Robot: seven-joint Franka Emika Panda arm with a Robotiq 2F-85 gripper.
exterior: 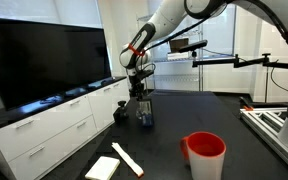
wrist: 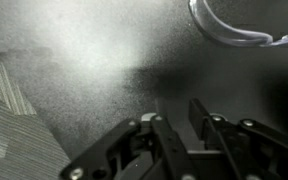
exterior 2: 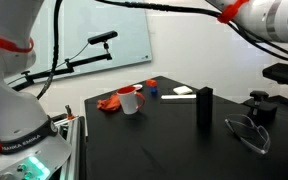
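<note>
At the bottom of the wrist view, my gripper has its dark fingers a small gap apart, with nothing visible between them. Beneath it is bare dark tabletop. A clear pair of glasses (wrist: 234, 36) shows only in part at the top right of that view, apart from the fingers. In exterior view 2 the clear glasses (exterior 2: 248, 133) lie on the table at the right. Exterior view 1 has my gripper (exterior: 139, 90) low at the table's far end, behind a dark upright box (exterior: 144, 111), too small there for detail.
A red mug (exterior: 204, 157) stands near the front, beside a white marker-like stick (exterior: 127, 160) and a pale flat square (exterior: 102, 168). A black upright box (exterior 2: 205, 107) stands near the glasses. An orange cloth (exterior 2: 108, 103) lies far left. The table's middle is clear.
</note>
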